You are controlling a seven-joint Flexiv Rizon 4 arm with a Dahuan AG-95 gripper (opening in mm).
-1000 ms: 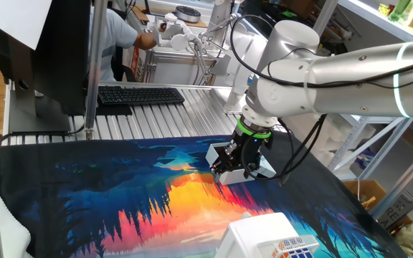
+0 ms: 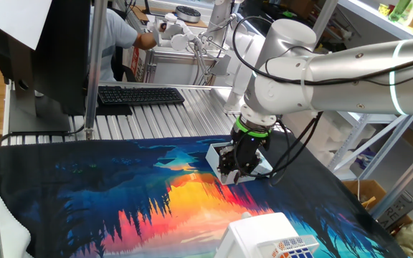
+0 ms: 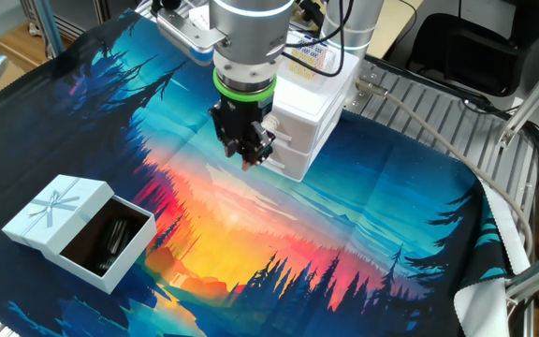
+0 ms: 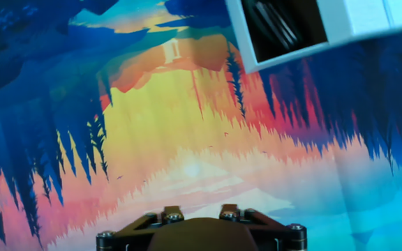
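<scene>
My gripper (image 3: pixel 245 163) hangs above the printed cloth, in front of a white drawer unit (image 3: pixel 299 126). In the wrist view its fingertips (image 4: pixel 173 212) stand part-way apart, and nothing shows in the gap. A dark rounded part covers the space below them. A pale open box (image 3: pixel 127 262) rests on the cloth, with dark slim items (image 3: pixel 115 236) inside. Its ribboned lid (image 3: pixel 59 213) lies across one end. The wrist view catches the box (image 4: pixel 285 59) at the top right, clear of the fingers. In exterior view 1 my arm partly covers the box (image 2: pixel 215 154).
A patterned cube (image 2: pixel 292 249) is by the drawer unit (image 2: pixel 253 235) in exterior view 1. A keyboard (image 2: pixel 140 95) and a monitor (image 2: pixel 38 68) stand beyond the cloth. Bare cloth (image 3: pixel 223 239) separates the box from the drawers. A cable (image 3: pixel 438 136) runs along the table.
My gripper's wrist has shifted slightly in exterior view 1 since about a second ago. The box and drawer unit have stayed put.
</scene>
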